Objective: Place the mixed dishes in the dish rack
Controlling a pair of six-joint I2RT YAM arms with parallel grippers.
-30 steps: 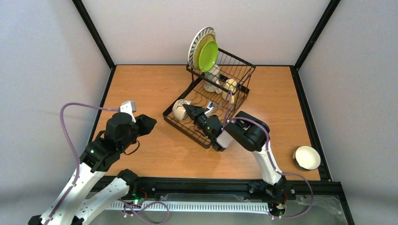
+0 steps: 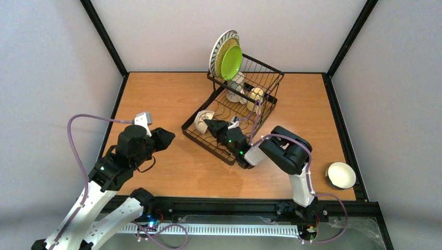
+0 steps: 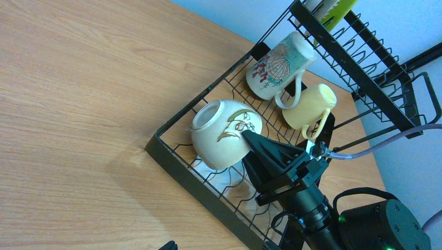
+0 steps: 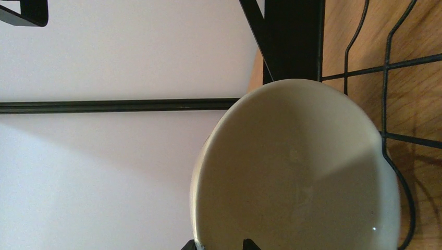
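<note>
A white bowl with a leaf pattern rests tilted on its side at the front-left end of the dish rack's lower tier. Its hollow faces my right gripper. In the right wrist view the right fingertips stand apart at the bottom edge, one on either side of the bowl's rim. That gripper is open, around the rim without a visible squeeze. My left gripper hangs over the table left of the rack, open and empty. Another white bowl sits at the table's right edge.
Upper tier: a striped plate, a yellow plate and a green dish stand at its left end. Below, a shell-patterned mug and a yellow mug sit upside down. Table left of the rack is clear.
The bowl in the rack has shifted slightly to the right and tilted further. My right arm has moved a little to the right with it. The left arm has stayed still.
</note>
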